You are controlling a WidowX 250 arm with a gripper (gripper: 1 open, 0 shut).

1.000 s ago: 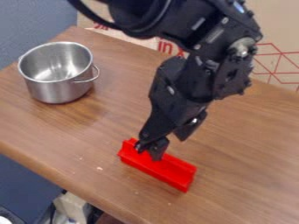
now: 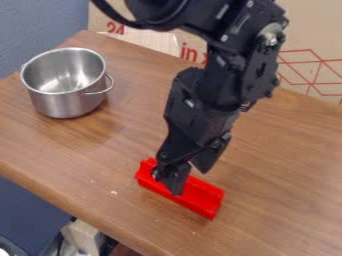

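A red rectangular block (image 2: pixel 195 200) lies on the wooden table near its front, angled from upper left to lower right. My dark gripper (image 2: pixel 171 170) is lowered over the block's left part, its fingertips at or just above the block; whether they touch it or how far apart they stand is hard to tell. A steel pot (image 2: pixel 64 92) with a wire handle stands on the table at the upper left.
The wooden table (image 2: pixel 281 170) is clear to the right of the arm. Its edge runs along the lower left, with blue surfaces beyond. A pale panel with red lines stands at the back.
The arm has shifted and turned slightly, its upper part moving a little to the left. The block and pot look unmoved.
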